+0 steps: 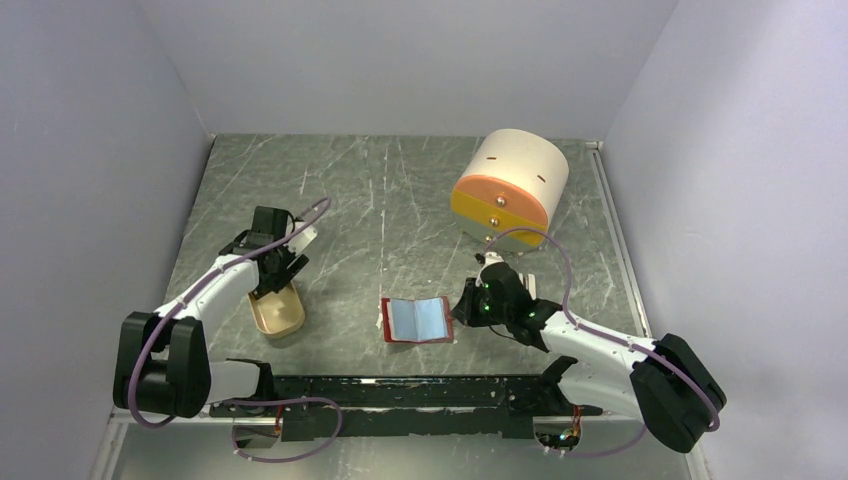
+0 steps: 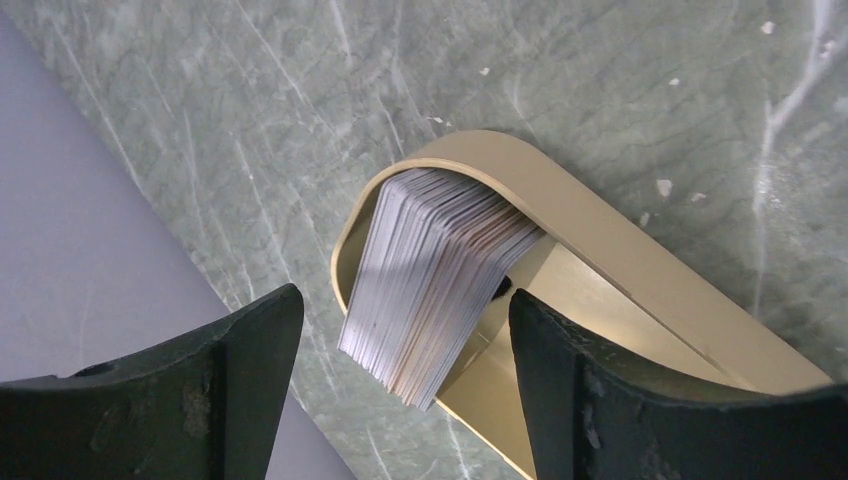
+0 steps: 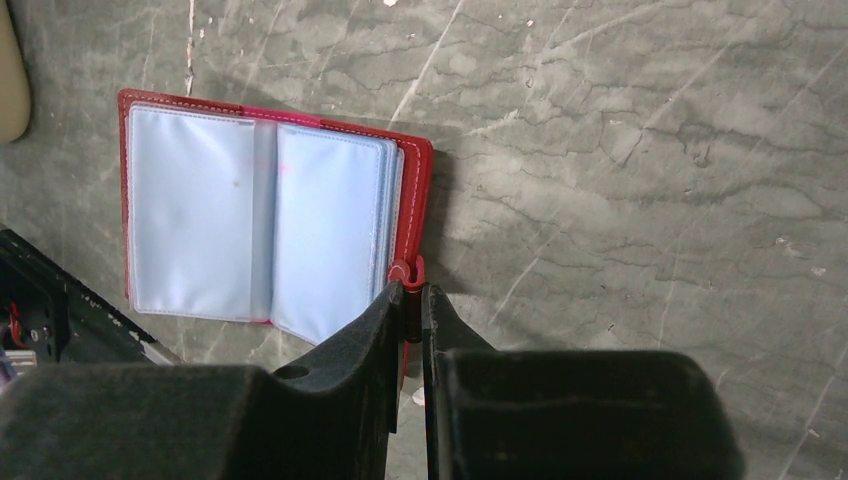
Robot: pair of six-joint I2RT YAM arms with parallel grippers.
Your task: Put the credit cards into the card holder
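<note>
A thick stack of cards (image 2: 425, 275) leans against one end of a tan tray (image 2: 660, 285). My left gripper is open over it, one finger toward each side of the stack; in the top view the left gripper (image 1: 276, 282) hides the cards. The red card holder (image 3: 195, 215) lies spread open on the table, showing clear sleeves (image 1: 418, 320). At its right edge, my right gripper has its fingers close together with a red strap (image 3: 412, 315) of the holder between them.
A white, orange and yellow rounded cabinet (image 1: 515, 185) stands at the back right. Pale slim objects (image 1: 527, 284) lie beside the right gripper. Between tray and holder the grey marble table (image 1: 340, 260) is clear.
</note>
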